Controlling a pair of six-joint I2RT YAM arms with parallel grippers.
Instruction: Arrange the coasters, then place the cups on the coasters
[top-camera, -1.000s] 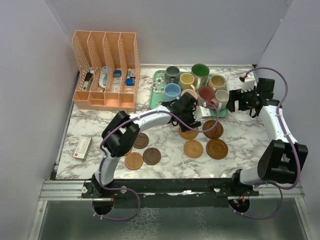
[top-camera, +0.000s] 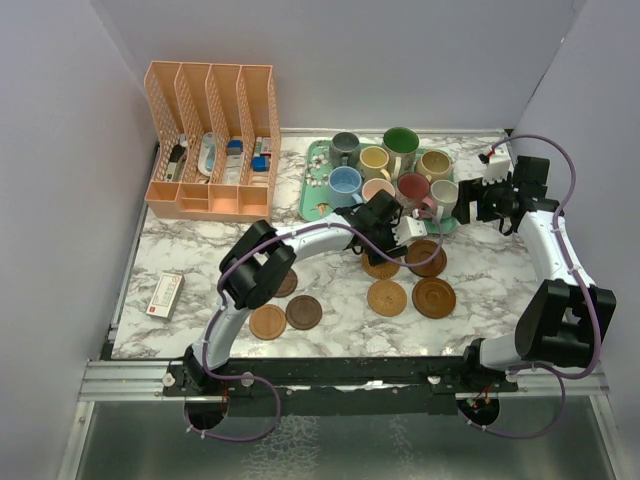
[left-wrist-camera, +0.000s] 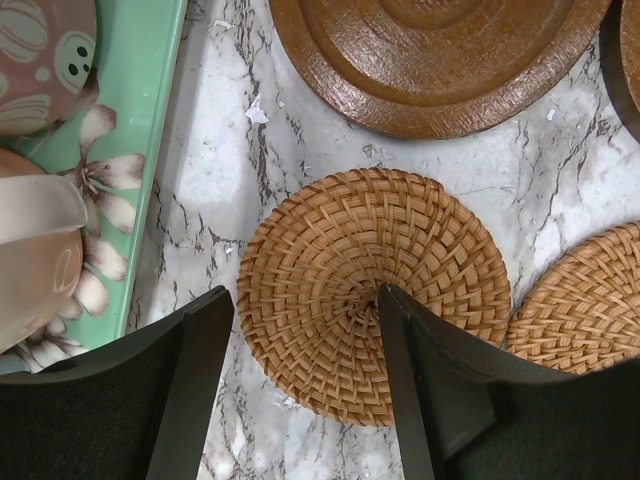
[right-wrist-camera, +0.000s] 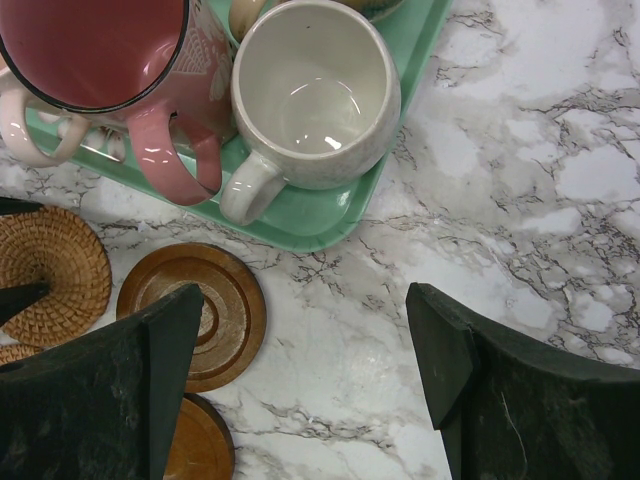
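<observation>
My left gripper hangs part open over a woven coaster (left-wrist-camera: 300, 240), with nothing seen between its fingers. Just beside it on the green tray (left-wrist-camera: 145, 120) are a pale pink cup (left-wrist-camera: 30, 280) and a patterned pink cup (left-wrist-camera: 35, 70). My right gripper stands open over bare table at the right, near a white cup (right-wrist-camera: 315, 100) and a red cup (right-wrist-camera: 110, 50) on the tray. More cups, such as the blue cup (top-camera: 344, 183), stand on the tray in the top view.
Wooden coasters (top-camera: 434, 298) and another woven coaster (top-camera: 386, 298) lie at the front. An orange divided organizer (top-camera: 200, 200) stands at the back left, a white box (top-camera: 164, 295) at the left. The table's right part is mostly clear.
The left arm has shifted slightly to the right and toward the front over the woven coaster. The right arm has not moved.
</observation>
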